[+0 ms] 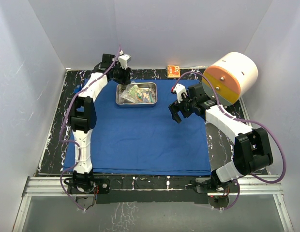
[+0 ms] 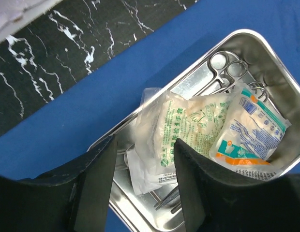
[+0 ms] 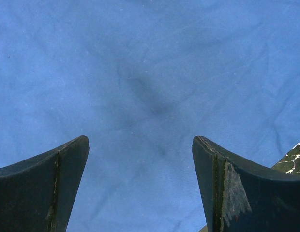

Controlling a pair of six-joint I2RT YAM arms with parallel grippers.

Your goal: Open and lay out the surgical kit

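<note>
A metal tray (image 1: 154, 102) stands on the blue cloth (image 1: 140, 140) at the back. In the left wrist view it holds a clear packet with green print (image 2: 176, 130), a white and orange packet (image 2: 251, 130) and steel scissors (image 2: 227, 70), with other steel tools partly hidden beneath. At the tray's left end is my left gripper (image 1: 125, 82); its fingers stand apart above the near edge of the green-printed packet, nothing visibly held between them. My right gripper is open over bare cloth, right of the tray, holding nothing.
An orange box (image 1: 173, 71) lies behind the cloth on the dark marbled surface. A large white cylinder with an orange end (image 1: 232, 75) stands at the back right. The front and middle of the cloth are clear.
</note>
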